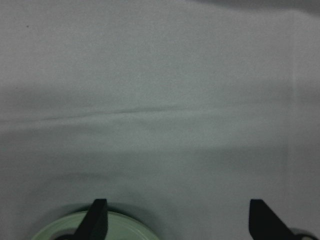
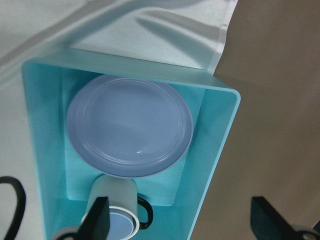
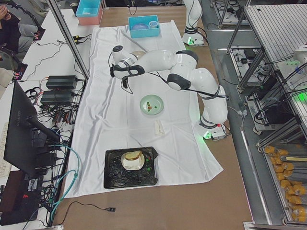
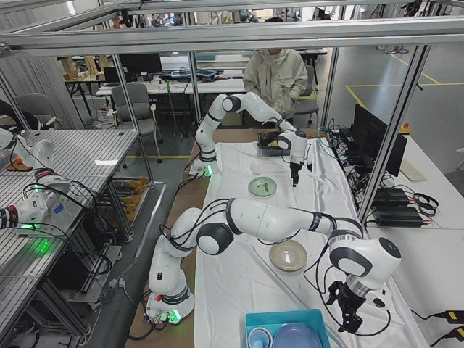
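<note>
My left gripper stands open over the white cloth (image 1: 160,75), empty, with a green plate (image 1: 125,227) just below the view's lower left. That plate (image 3: 151,105) holds small pieces. My right gripper is open and empty above a teal bin (image 2: 42,150), which holds a lilac plate (image 2: 129,125) and a white mug (image 2: 110,192) with a dark handle. A beige plate (image 4: 288,256) lies on the cloth between the arms.
A black tray (image 3: 110,167) with bread (image 3: 133,155) on a white item sits at the cloth's far end from the bin. Monitor (image 3: 21,134), cables and frame posts line one long side; brown table edge shows along the other.
</note>
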